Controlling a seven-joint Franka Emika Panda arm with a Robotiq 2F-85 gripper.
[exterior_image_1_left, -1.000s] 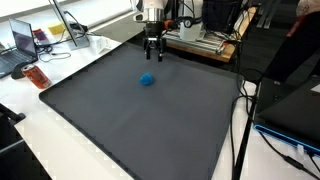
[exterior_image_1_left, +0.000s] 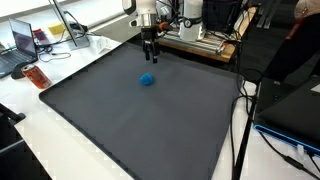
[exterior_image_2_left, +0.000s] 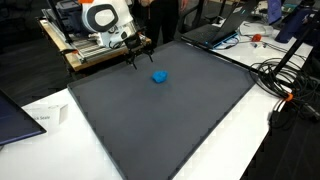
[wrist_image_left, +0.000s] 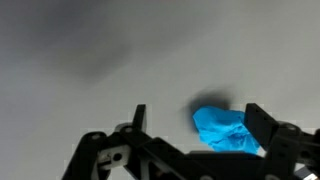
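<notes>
A small, crumpled blue thing, apparently a cloth (exterior_image_1_left: 147, 79), lies on the dark grey tabletop. In exterior view 2 the blue cloth (exterior_image_2_left: 159, 76) sits in front of the arm and a little to its right. My gripper is open, its two fingers wide apart with nothing between them. The wrist view shows the cloth (wrist_image_left: 226, 130) low and right of centre, close to the right finger and partly hidden behind it. Seen from outside, the gripper (exterior_image_1_left: 151, 53) is apart from the cloth, on the arm's side of it.
A red can (exterior_image_1_left: 37, 77) and a laptop (exterior_image_1_left: 26, 45) stand off to the left in exterior view 1. Black cables (exterior_image_1_left: 240, 115) run down beside the table's right edge. Most of the grey tabletop (exterior_image_1_left: 140, 125) is bare.
The arm has shifted slightly near the table's back edge. The blue cloth stays in the same place.
</notes>
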